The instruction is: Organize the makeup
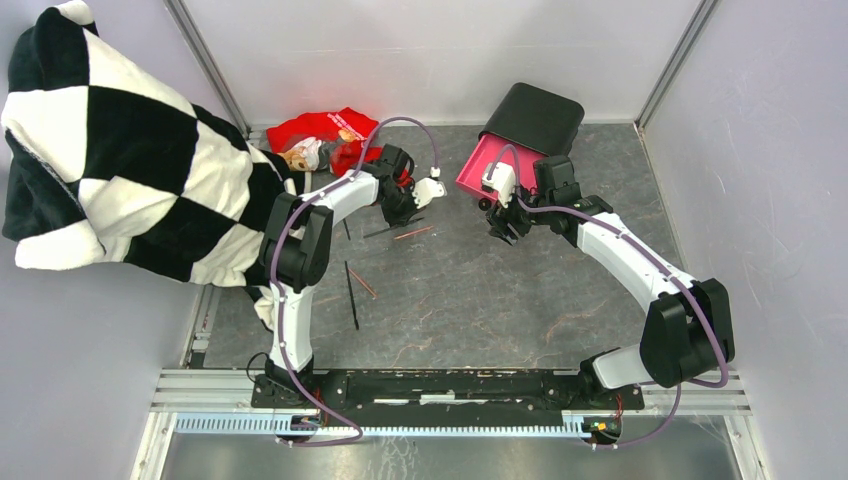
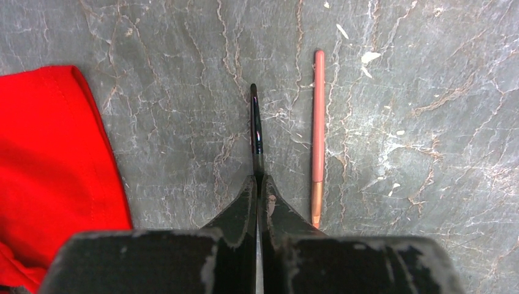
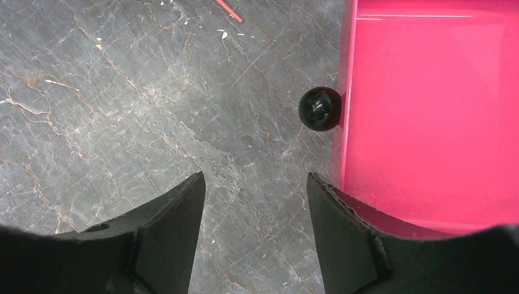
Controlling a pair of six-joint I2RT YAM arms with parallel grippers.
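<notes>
My left gripper is shut on a thin black brush (image 2: 256,122) at table level. A pink brush (image 2: 318,116) lies parallel to its right, apart from it. More thin black (image 1: 351,295) and pink (image 1: 362,282) brushes lie lower on the table in the top view. My right gripper is open, empty, beside the pink box (image 3: 428,110), whose inside looks empty where seen. A round black knob (image 3: 319,108) sticks out at that box's wall.
A red cloth (image 2: 55,147) lies beside the left gripper. A black-and-white checkered blanket (image 1: 130,160) fills the left side. A black case, which the pink box slides out of as a drawer, stands behind it. The table's middle front is clear.
</notes>
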